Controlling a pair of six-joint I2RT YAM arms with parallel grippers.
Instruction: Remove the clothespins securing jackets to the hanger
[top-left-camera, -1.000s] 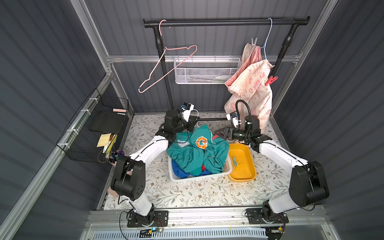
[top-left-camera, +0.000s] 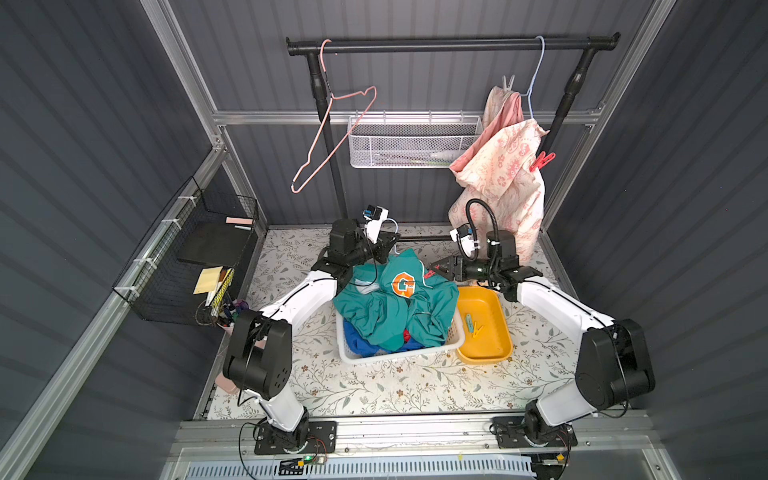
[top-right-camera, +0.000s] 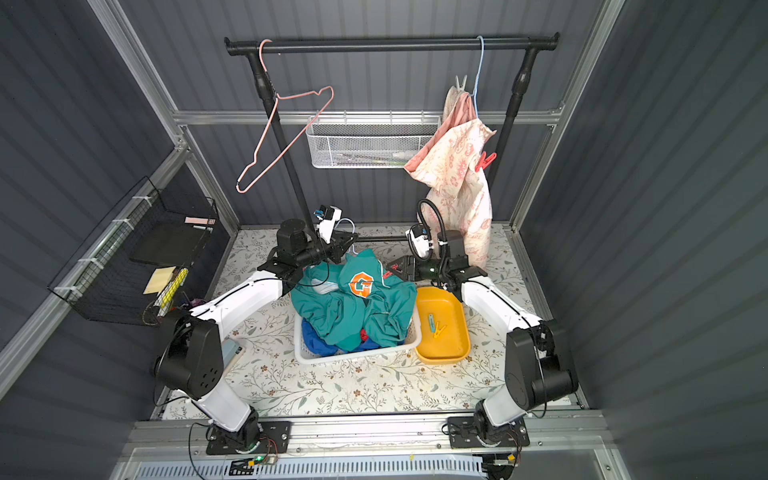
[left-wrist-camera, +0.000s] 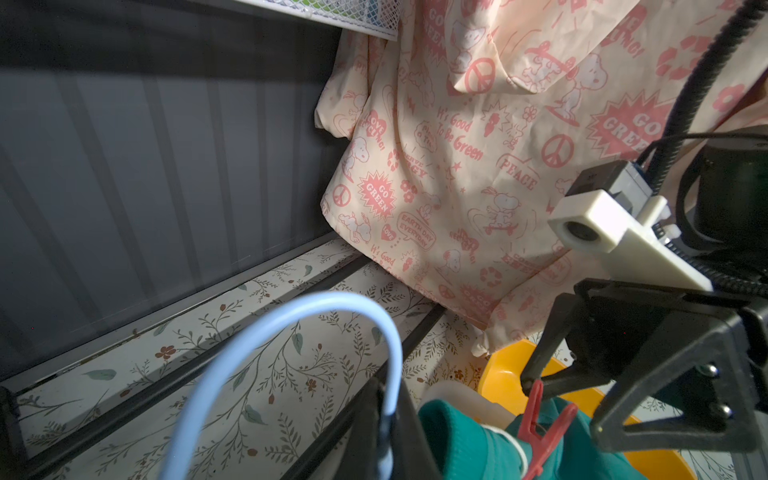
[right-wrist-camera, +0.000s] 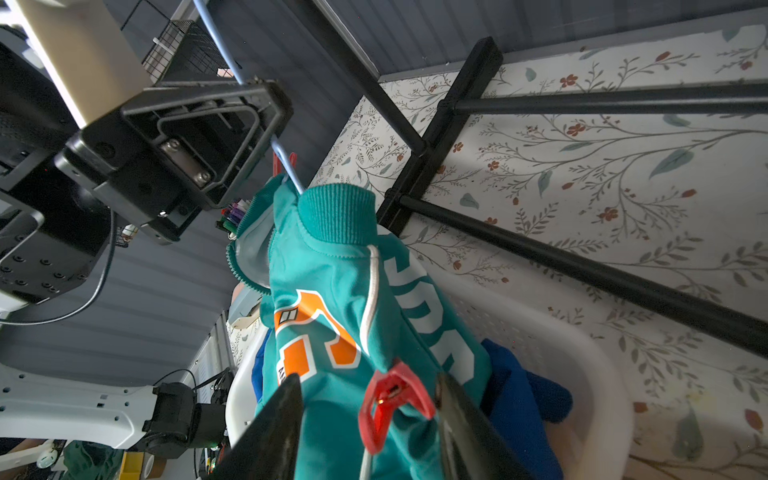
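Observation:
A teal jacket with an orange logo (top-left-camera: 393, 314) drapes over a white basket (top-left-camera: 346, 350). Its blue hanger (left-wrist-camera: 336, 297) is in my left gripper, whose fingers are shut on it above the collar. A red clothespin (right-wrist-camera: 393, 397) is clipped at the jacket's shoulder, between the fingers of my right gripper, which stand apart around it, not visibly closed on it. Another red pin (right-wrist-camera: 284, 163) shows behind the hanger.
A yellow tray (top-left-camera: 496, 336) with loose clothespins is at the right. A pink printed jacket (top-left-camera: 500, 184) hangs from the rail (top-left-camera: 448, 45), beside an empty pink hanger (top-left-camera: 312, 152). A mesh basket (top-left-camera: 413, 148) is on the back wall.
My right gripper has shifted very slightly near the red clothespin; the left has stayed still. The empty pink hanger sways on the rail.

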